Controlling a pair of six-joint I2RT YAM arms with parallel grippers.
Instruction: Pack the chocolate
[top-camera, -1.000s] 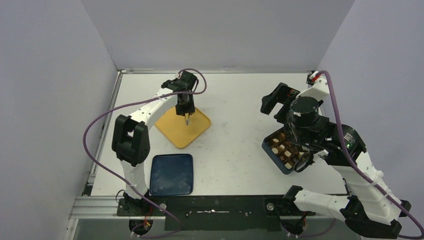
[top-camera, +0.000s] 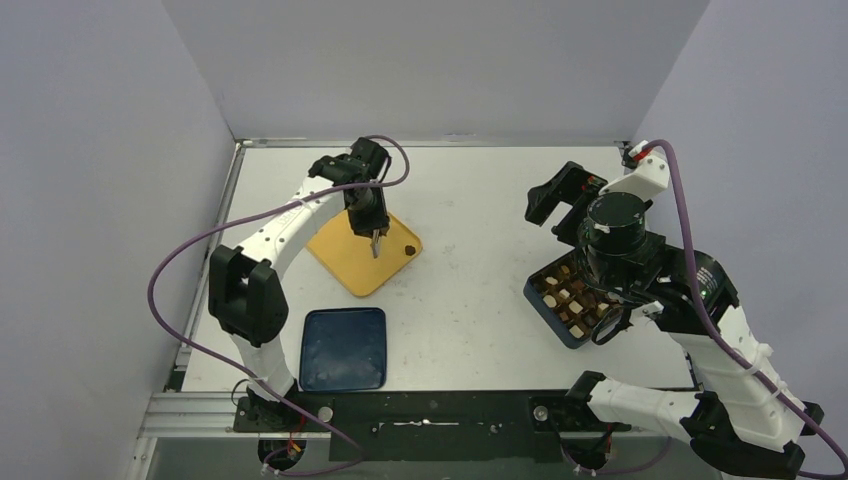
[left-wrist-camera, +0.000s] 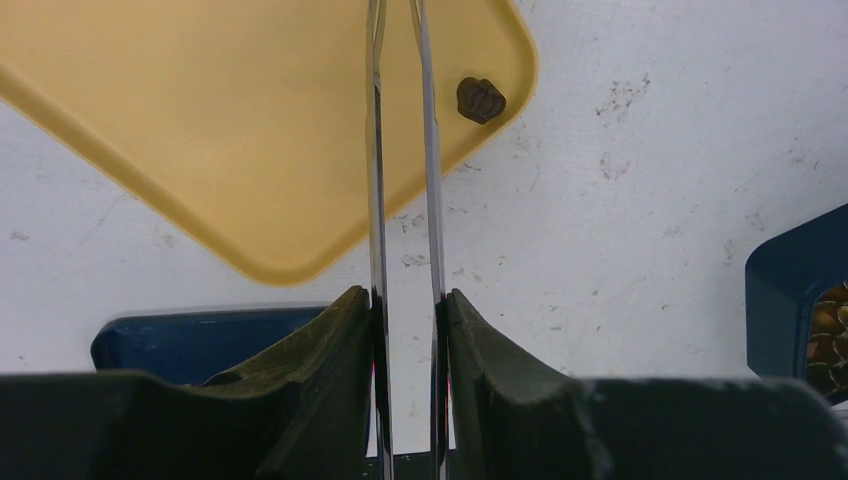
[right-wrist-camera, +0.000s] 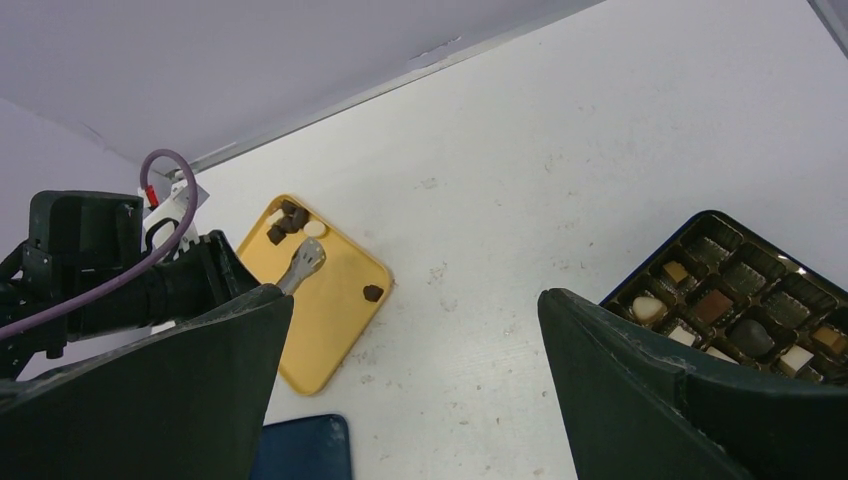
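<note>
My left gripper (top-camera: 376, 243) hangs over the yellow tray (top-camera: 350, 265), its long metal fingers close together; what lies between their tips is out of the left wrist view. A dark chocolate (left-wrist-camera: 480, 100) sits in that tray's corner, beside the fingers. The right wrist view shows more dark pieces and a cream round chocolate (right-wrist-camera: 313, 229) at the tray's far corner. My open right gripper is raised near the dark box (top-camera: 548, 313), whose compartments hold brown, cream and dark pieces, with some compartments empty.
An empty navy tray (top-camera: 343, 349) lies at the front left. The middle of the white table is clear. Walls bound the back and both sides, and purple cables loop over both arms.
The left arm has shifted slightly to the left, and the dark chocolate at the tray's right corner now shows in the top view. The right arm has moved very slightly.
</note>
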